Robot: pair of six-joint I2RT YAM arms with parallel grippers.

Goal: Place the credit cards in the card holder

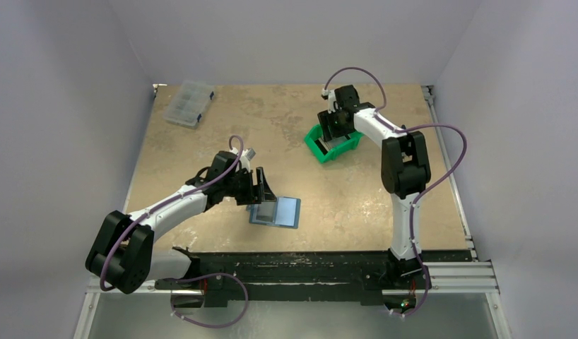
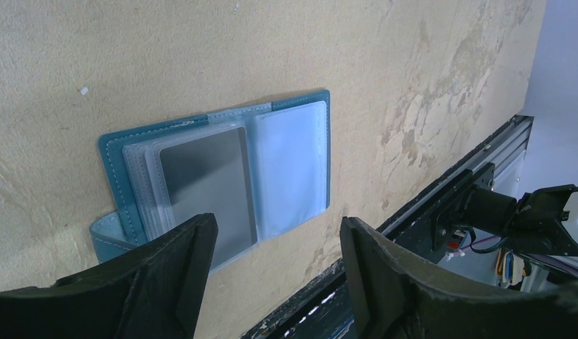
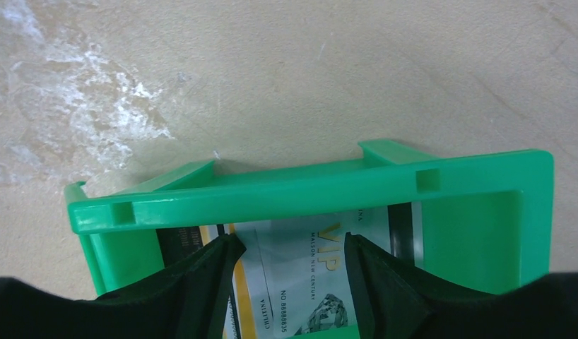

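Note:
In the right wrist view, a grey VIP card point(image 3: 311, 268) lies in the green bin point(image 3: 307, 198), over other cards with black, white and yellow edges. My right gripper is above it inside the bin's outline, its fingers parted to either side of the card's middle; no card is raised between them. The blue card holder point(image 2: 116, 166) lies unfolded on the table in the left wrist view, its clear sleeves point(image 2: 293, 166) facing up. Over its far side hovers my left gripper, open and empty.
A clear compartment box point(image 1: 190, 104) stands at the back left. Bare table point(image 1: 328, 201) stretches between the bin and the card holder. A dark rail point(image 1: 293, 258) runs along the front edge.

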